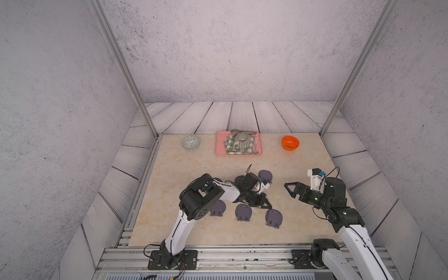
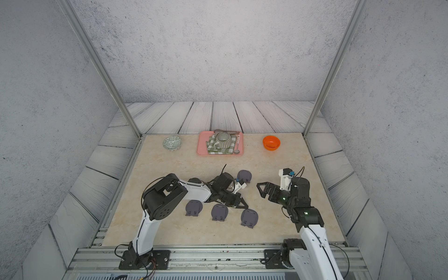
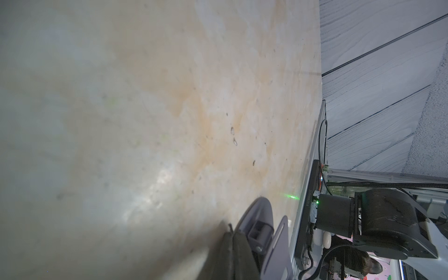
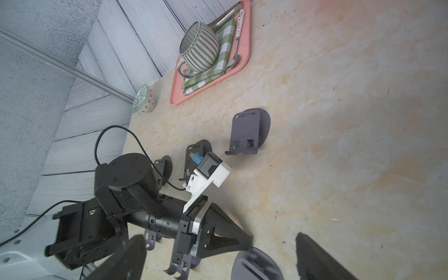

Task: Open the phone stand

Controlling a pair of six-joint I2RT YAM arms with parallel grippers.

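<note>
Several grey-purple phone stands lie on the table. My left gripper (image 1: 267, 205) is shut, its tips low at the back edge of the front-right stand (image 1: 273, 218), also seen close in the left wrist view (image 3: 254, 223); nothing shows between its fingers. Other stands sit at front middle (image 1: 243, 212), front left (image 1: 217, 210) and behind (image 4: 245, 130); some are partly hidden by the left arm. My right gripper (image 2: 261, 188) stands open above the right side of the table, its blurred fingertips at the bottom of its wrist view.
A pink tray (image 1: 220, 149) with cup, cloth and cutlery is at the back middle, a patterned bowl (image 1: 190, 142) back left, an orange bowl (image 1: 290, 143) back right. The table is clear between the stands and the tray.
</note>
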